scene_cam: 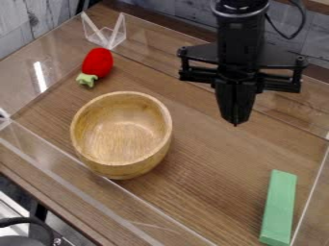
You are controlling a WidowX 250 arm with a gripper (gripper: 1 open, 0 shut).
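My gripper (236, 112) hangs over the middle right of the wooden table (206, 183), pointing down, shut with nothing seen between its fingers. A round wooden bowl (122, 133) sits at the left middle, empty. A red object with a pale green end (99, 62) lies at the upper left. A long green block (278, 207) lies at the lower right.
A clear plastic piece (106, 29) is at the top left behind the red object. The table is clear between the bowl and the green block. Dark cables show at the lower left corner, beyond the table's edge.
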